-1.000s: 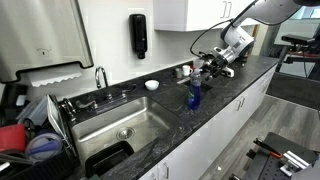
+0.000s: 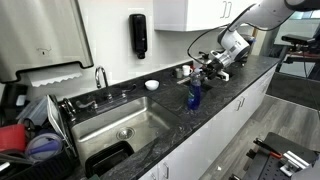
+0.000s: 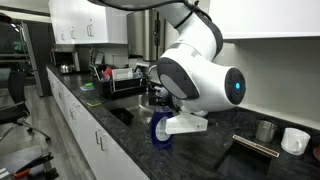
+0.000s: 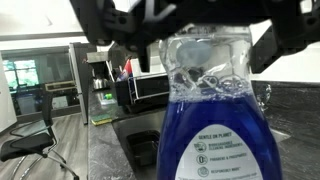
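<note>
A clear bottle of blue liquid (image 4: 222,135) with a white label fills the middle of the wrist view. Its clear upper part lies between the dark fingers of my open gripper; whether either finger touches it I cannot tell. In the first exterior view the bottle (image 2: 195,93) stands upright on the dark counter, with the gripper (image 2: 198,72) at its top. From the other side, the white arm partly hides the blue bottle (image 3: 160,129). The bottle's cap is out of sight in the wrist view.
The sink (image 2: 130,128) lies farther along the counter, with a white bowl (image 2: 151,85) behind it. A black tray (image 3: 245,160), a metal cup (image 3: 265,131) and a white mug (image 3: 295,141) stand on the arm's other side. An upper cabinet (image 2: 205,15) overhangs the back.
</note>
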